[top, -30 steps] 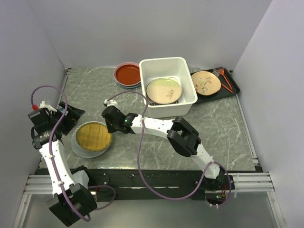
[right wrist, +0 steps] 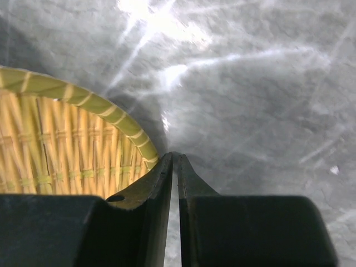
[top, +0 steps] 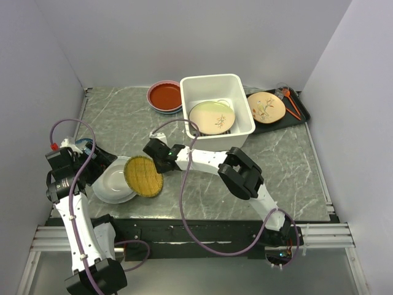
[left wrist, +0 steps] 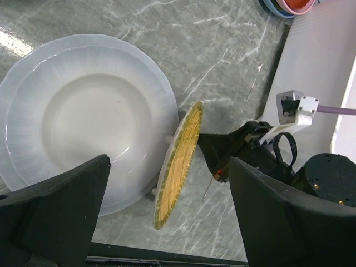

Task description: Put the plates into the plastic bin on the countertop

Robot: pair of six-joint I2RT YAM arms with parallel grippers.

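A yellow woven plate [top: 142,177] is tilted off the stack of pale grey plates [left wrist: 92,122], held at its rim by my right gripper, whose fingers are closed on it. My left gripper stands open at the left above the counter, over the pale plates, with nothing between its fingers. The white plastic bin [top: 209,142] stands at the back centre, with a pale green-rimmed plate [top: 212,117] inside.
A stack of red and blue dishes [top: 164,96] sits left of the bin. A black tray [top: 282,122] with a floral plate [top: 268,107] and orange utensils stands at the back right. The front right counter is clear beyond my right arm.
My right gripper has moved rightward, lifting and sliding the woven plate off the pale plates, which now show. The left arm has shifted slightly rightward.
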